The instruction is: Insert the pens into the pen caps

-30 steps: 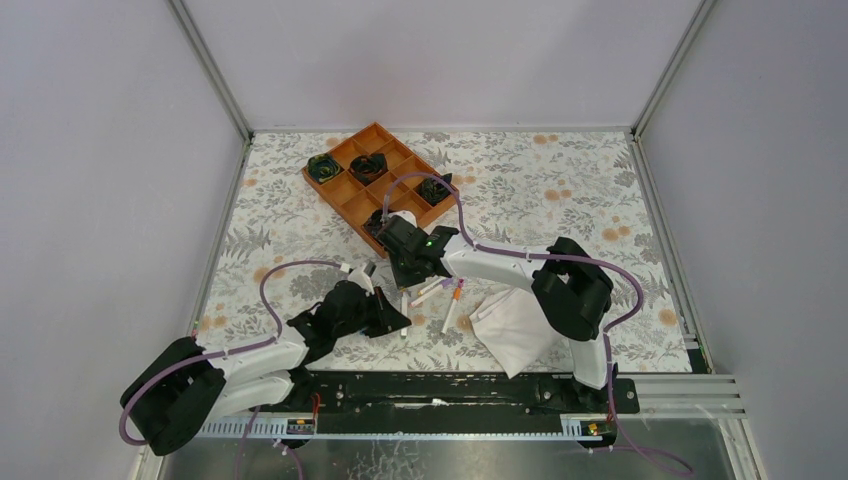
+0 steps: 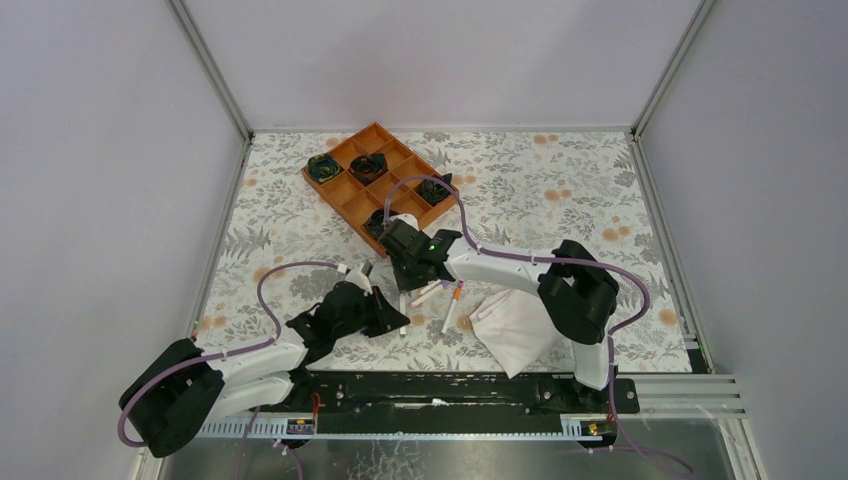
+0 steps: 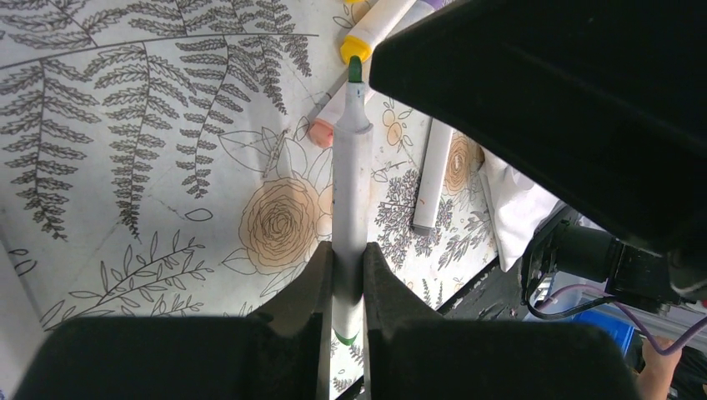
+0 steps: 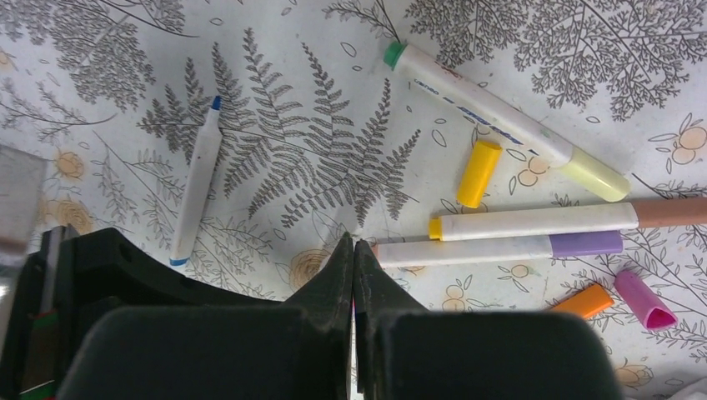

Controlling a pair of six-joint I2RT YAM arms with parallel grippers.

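Observation:
My left gripper is shut on an uncapped green pen (image 3: 351, 192), held with its tip pointing away. My right gripper hangs above the pens and is shut; what it holds is hidden, with only a sliver of pink showing at its fingers. In the right wrist view an uncapped blue pen (image 4: 197, 175), a green pen (image 4: 475, 108), a brown-capped pen (image 4: 534, 222), a purple-capped pen and an orange-capped pen (image 4: 492, 250) lie on the table, with loose yellow (image 4: 478, 173) and pink (image 4: 642, 296) caps.
A wooden compartment tray (image 2: 350, 200) with dark items stands at the back. A white cloth (image 2: 515, 330) lies at the front right. The table's right and back right are clear.
My right arm has shifted slightly toward the right and front in the top view. The left arm looks unchanged.

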